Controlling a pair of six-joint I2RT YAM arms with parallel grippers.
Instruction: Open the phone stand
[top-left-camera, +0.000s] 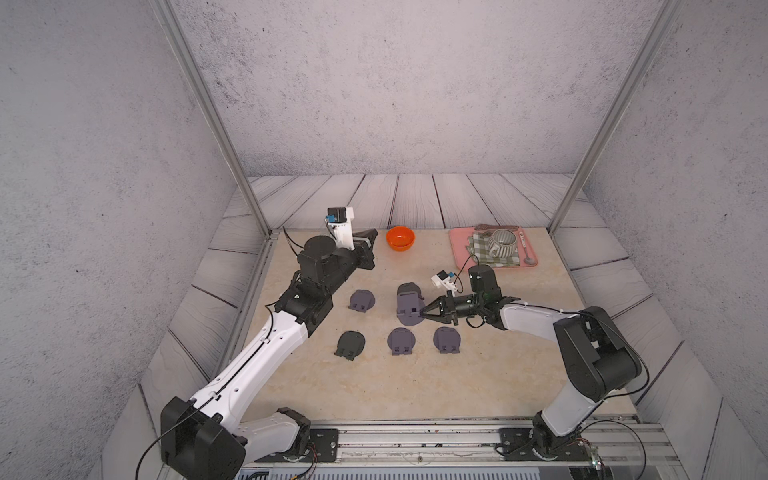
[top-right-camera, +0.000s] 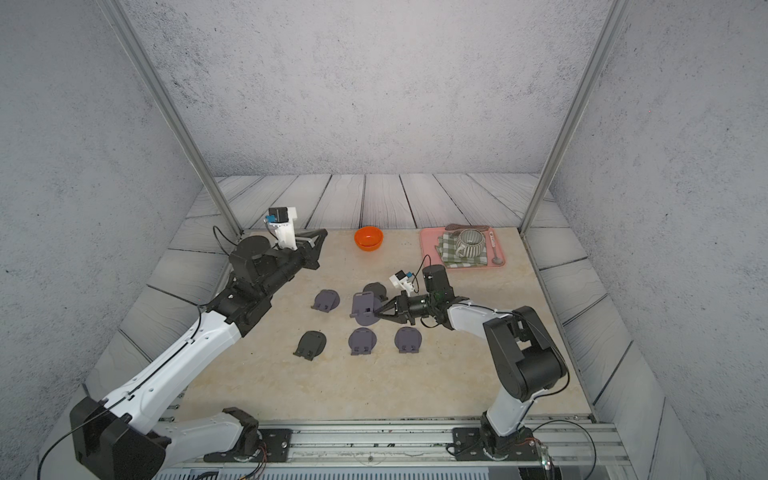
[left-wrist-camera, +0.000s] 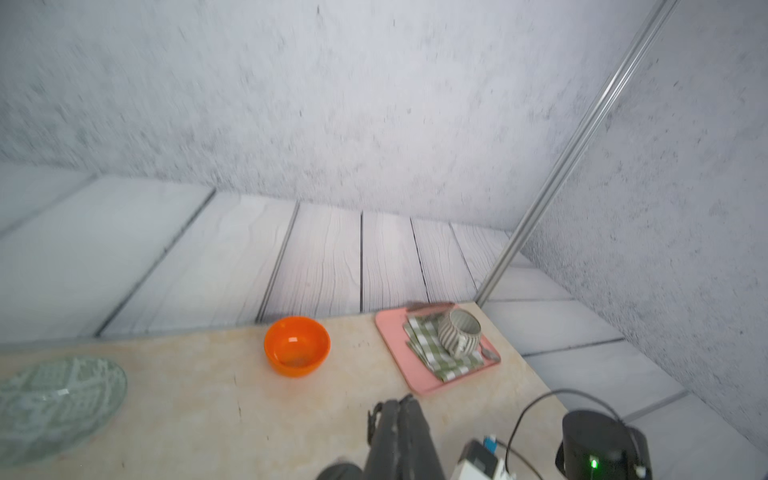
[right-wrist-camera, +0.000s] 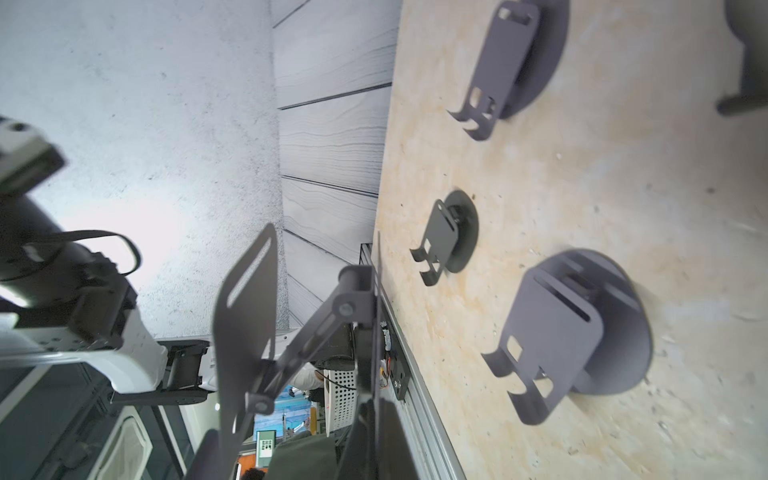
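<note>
A purple phone stand (top-left-camera: 409, 307) hangs in front of the right gripper (top-left-camera: 424, 312), which is shut on its thin edge. In the right wrist view its slotted plate (right-wrist-camera: 248, 304) stands apart from the part seen edge-on between the fingers, and a hinged arm (right-wrist-camera: 316, 348) links them, so the stand is unfolded. Far from it, up and to the left, the left gripper (top-left-camera: 371, 242) is raised; its fingers (left-wrist-camera: 390, 436) are together with nothing showing between them.
Several folded stands lie on the table, among them a dark one (top-left-camera: 350, 344) and purple ones (top-left-camera: 401, 341) (top-left-camera: 447, 339). Another dark stand (top-right-camera: 375, 289) is partly covered by the held one. An orange bowl (top-left-camera: 400, 237), pink tray (top-left-camera: 464, 254) and green plate (left-wrist-camera: 68, 404) are farther back.
</note>
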